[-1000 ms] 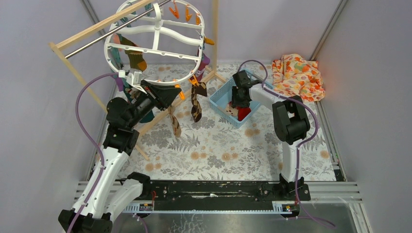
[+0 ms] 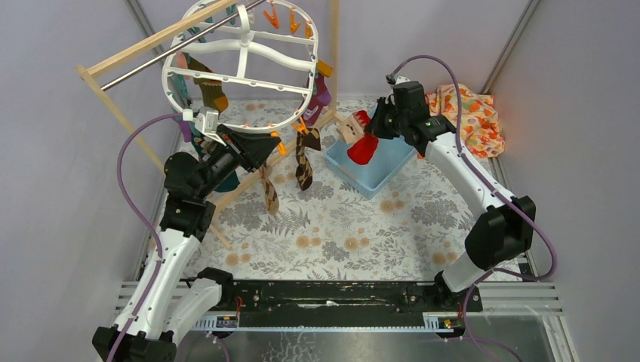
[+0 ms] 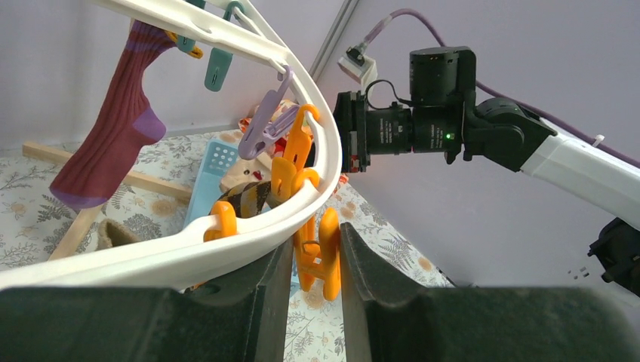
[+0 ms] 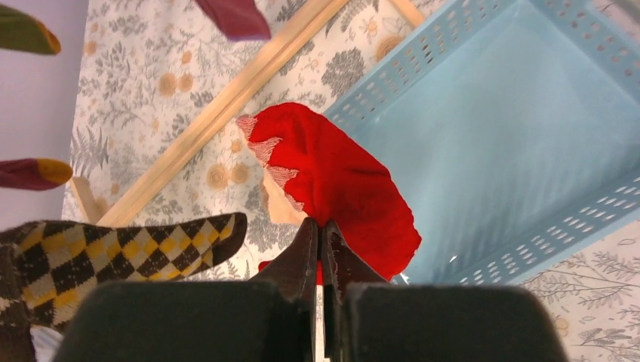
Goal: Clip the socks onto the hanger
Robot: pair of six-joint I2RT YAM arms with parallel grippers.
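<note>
A red and beige sock point(image 2: 362, 147) point(image 4: 347, 188) hangs from my right gripper point(image 2: 377, 121), which is shut on it above the blue basket point(image 2: 362, 181) point(image 4: 490, 121). My left gripper point(image 2: 268, 143) is shut on an orange clip point(image 3: 330, 256) at the near right of the white hanger point(image 2: 241, 56) point(image 3: 189, 253). Socks hang round the hanger, among them a maroon and purple one point(image 3: 113, 128) and an argyle one point(image 2: 303, 162) point(image 4: 121, 253). Empty orange and purple clips point(image 3: 260, 124) also hang on the ring.
A wooden frame point(image 2: 121, 56) holds the hanger at the back left. An orange patterned cloth bundle point(image 2: 472, 121) lies at the back right. The floor in front of the basket is clear.
My right gripper has risen out of the basket and moved slightly right and up in the top view, with the red sock in it. The left arm is still.
</note>
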